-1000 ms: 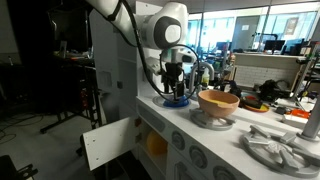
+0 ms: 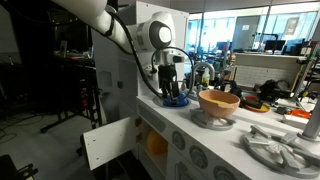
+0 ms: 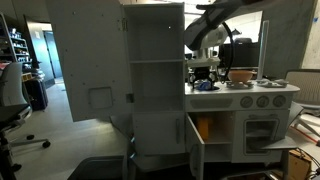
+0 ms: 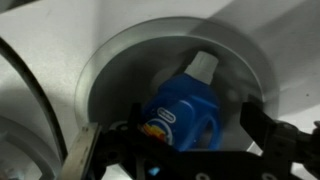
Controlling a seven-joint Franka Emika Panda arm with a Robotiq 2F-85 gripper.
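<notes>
A blue bottle (image 4: 183,110) with a white cap lies in a round grey basin (image 4: 103,72) set into the white counter. In the wrist view my gripper is over it, with the open fingers apart on either side of the bottle and nothing gripped. From exterior view 1, the gripper (image 2: 168,92) points down just above the blue bottle (image 2: 179,100), partly hiding it. Whether the fingers touch the bottle cannot be told.
An orange bowl (image 2: 218,102) stands right of the basin, on a grey burner. Another burner (image 2: 275,150) lies farther right with metallic things on it. A curved faucet (image 2: 207,70) rises behind the basin. Below, a cabinet door (image 2: 110,143) stands open beside an orange object (image 2: 157,143).
The arm's wrist has shifted a little to the left in exterior view 1, with the gripper staying low over the basin. The bowl and burners have not moved.
</notes>
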